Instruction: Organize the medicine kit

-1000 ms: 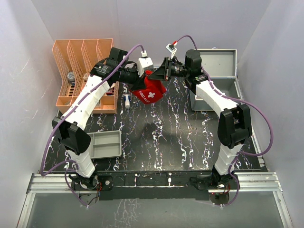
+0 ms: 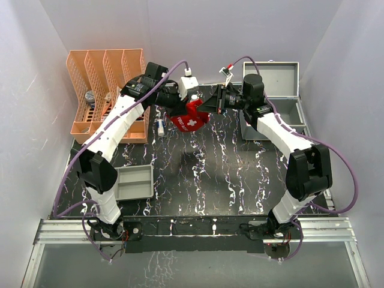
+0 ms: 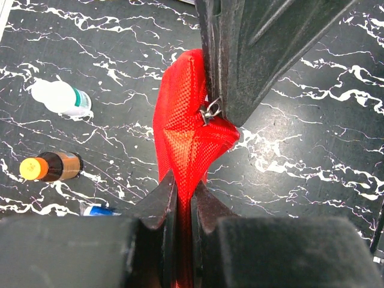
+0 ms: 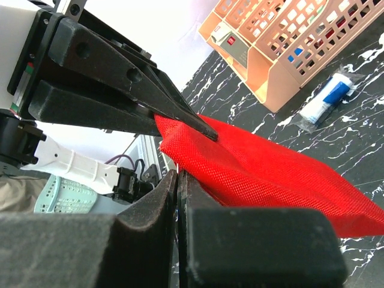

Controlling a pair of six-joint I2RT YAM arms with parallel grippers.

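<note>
A red first aid pouch [image 2: 191, 122] with white lettering and a cross hangs above the table between both arms. My left gripper is shut on its fabric, which bunches up between the fingers. Against the pouch's upper part is the tip of my right gripper, its fingers shut. A small silver zipper pull [image 3: 210, 111] shows right beside the right fingertip in the left wrist view; whether the tip pinches it cannot be told. Most of the zipper is hidden.
An orange divided organizer [image 2: 137, 129] stands at the left, with a wrapped blue-and-white item [image 2: 161, 128] beside it. White [image 3: 63, 98] and brown [image 3: 51, 167] bottles stand upright on the table. An open grey box [image 2: 288, 108] is right, an empty grey tray [image 2: 134, 182] front left. The middle front is clear.
My right gripper has moved right and slightly toward the front, and the pouch's upper red edge now reaches toward it. The left gripper and pouch have shifted slightly right.
</note>
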